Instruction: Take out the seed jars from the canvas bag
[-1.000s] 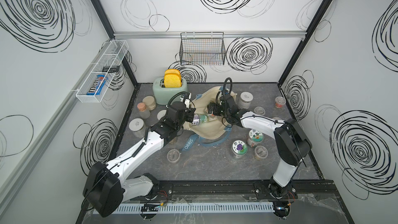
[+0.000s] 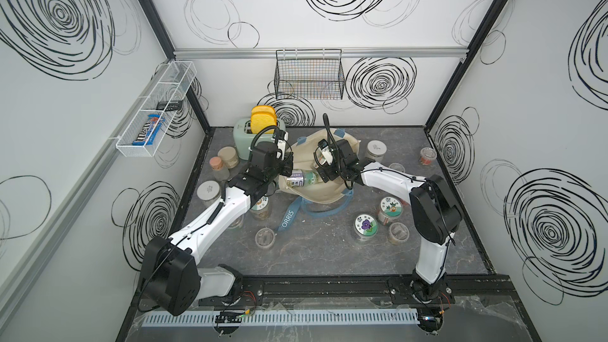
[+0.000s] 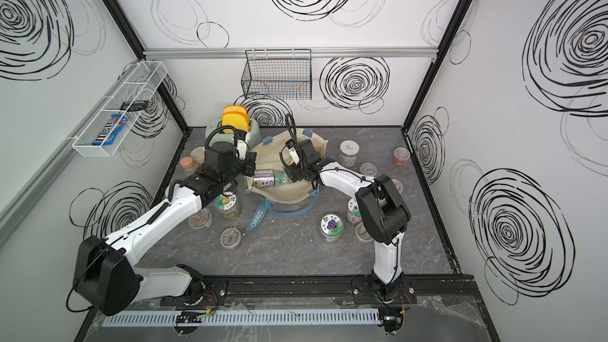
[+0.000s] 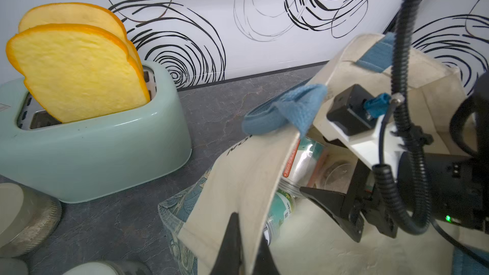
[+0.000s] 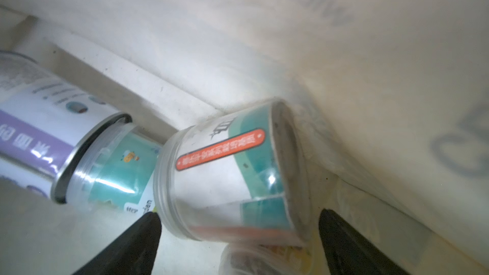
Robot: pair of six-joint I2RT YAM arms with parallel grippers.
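Note:
The open canvas bag point(image 2: 323, 193) lies mid-table. My left gripper is shut on the bag's cream rim point(image 4: 214, 193). My right gripper is inside the bag, open around the lower part of a teal-and-white jar point(image 5: 224, 173). Left of that jar in the right wrist view lie a smaller teal jar point(image 5: 122, 168) and a purple-labelled can point(image 5: 40, 122); another clear container point(image 5: 254, 262) lies partly hidden below.
A mint toaster point(image 4: 102, 152) with bread slices stands behind, to the left. Jars such as the purple-flower-lid jar point(image 2: 365, 224) stand around the bag. A wire basket point(image 2: 309, 79) hangs at the back.
My left gripper has moved slightly back with the bag's edge. My right gripper has turned and shifted within the bag, its arm now reaching more from above.

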